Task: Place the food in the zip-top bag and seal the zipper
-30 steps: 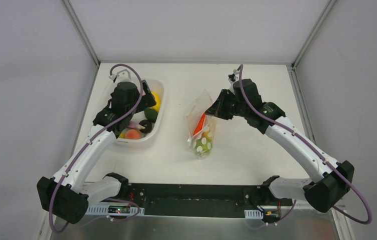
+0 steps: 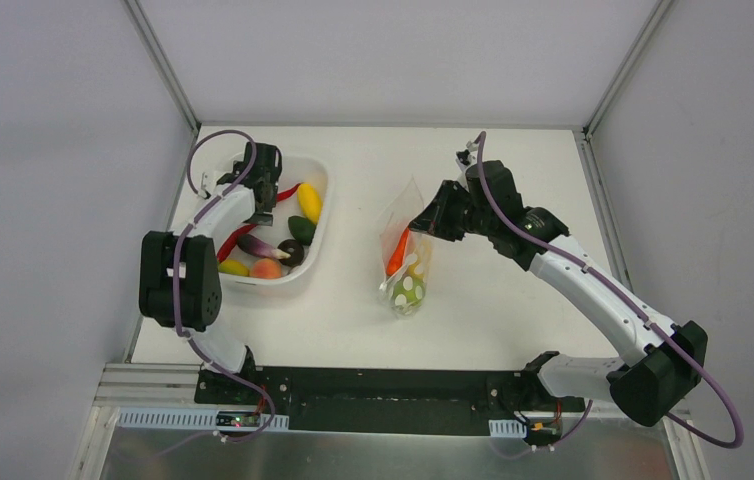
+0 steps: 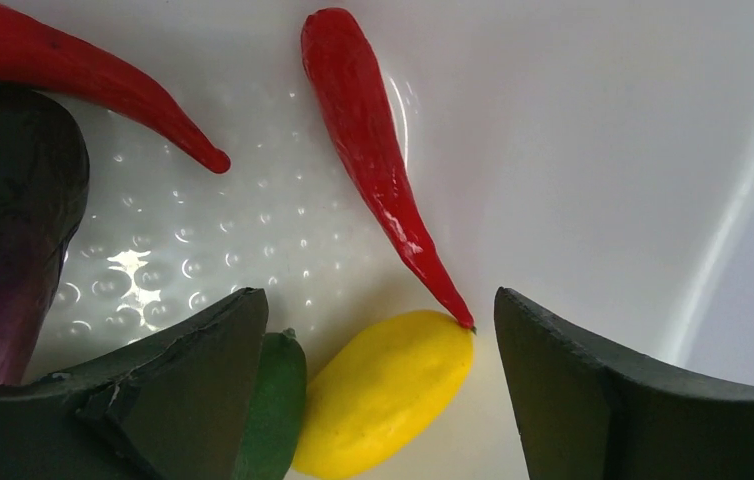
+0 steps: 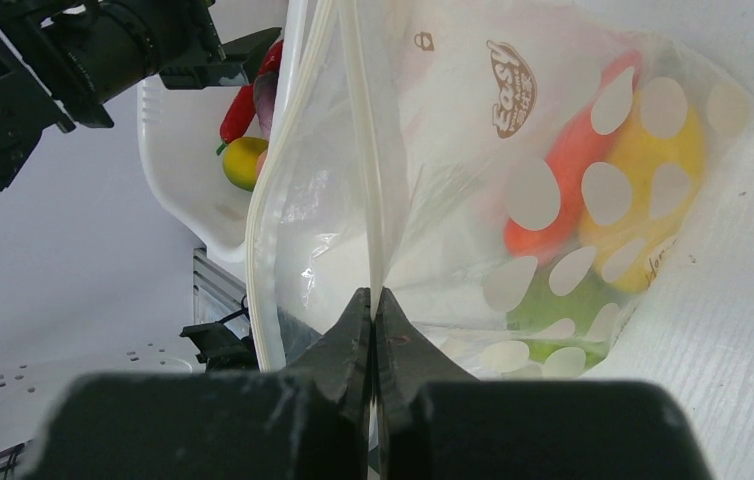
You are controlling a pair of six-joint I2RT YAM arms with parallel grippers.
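My left gripper hangs open over the white tub (image 2: 321, 208), its fingers above a red chili (image 3: 373, 150), with a yellow vegetable (image 3: 383, 390), green one (image 3: 273, 400) and eggplant (image 3: 8, 240) around it. My right gripper is shut on the top edge of the clear zip bag (image 2: 393, 250), holding it upright. Inside the bag show an orange-red vegetable (image 4: 563, 170), a yellow one (image 4: 643, 150) and a green one (image 4: 553, 310), partly behind printing.
The tub also holds a peach (image 2: 266, 268), a dark round vegetable (image 2: 291, 251) and more chilies. The white table is clear behind the bag and right of it, under the right arm's reach.
My left arm has pulled back toward the back left of the tub, uncovering more of its contents. The right arm and bag are nearly unchanged.
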